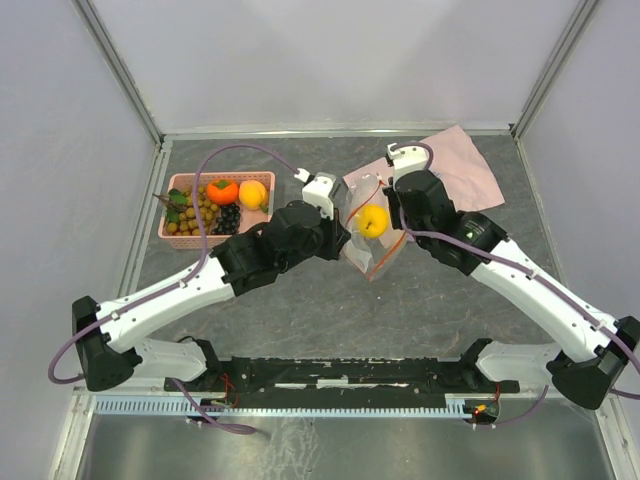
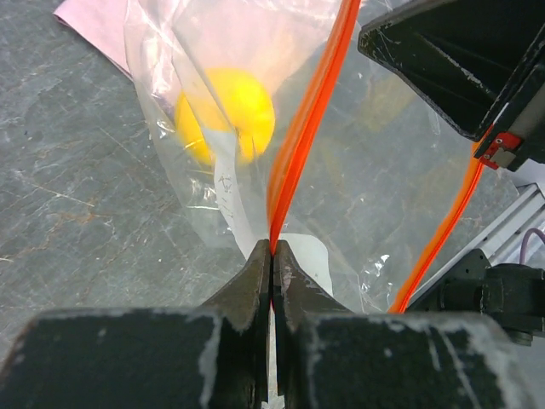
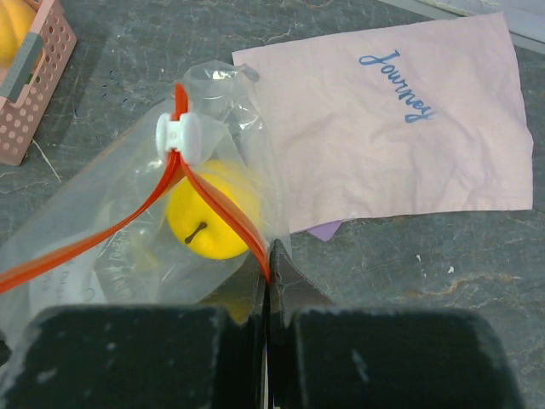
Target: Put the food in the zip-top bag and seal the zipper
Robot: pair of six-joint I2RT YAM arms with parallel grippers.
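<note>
A clear zip top bag (image 1: 354, 250) with an orange zipper edge hangs between my two grippers, its mouth spread apart. Inside it lies a yellow apple-like fruit (image 1: 372, 221), its dark stem visible in the right wrist view. My left gripper is shut on one orange edge of the bag. Opposite it, my right gripper is shut on the other orange edge, a thin strip pinched at its tips. A white zipper slider (image 3: 179, 138) sits where the two orange edges meet, away from both grippers.
A pink basket (image 1: 214, 242) with a persimmon, grapes and another yellow fruit stands at the back left. A pink cloth bag (image 1: 462, 170) printed "Journey" lies flat at the back right. The table's front middle is clear.
</note>
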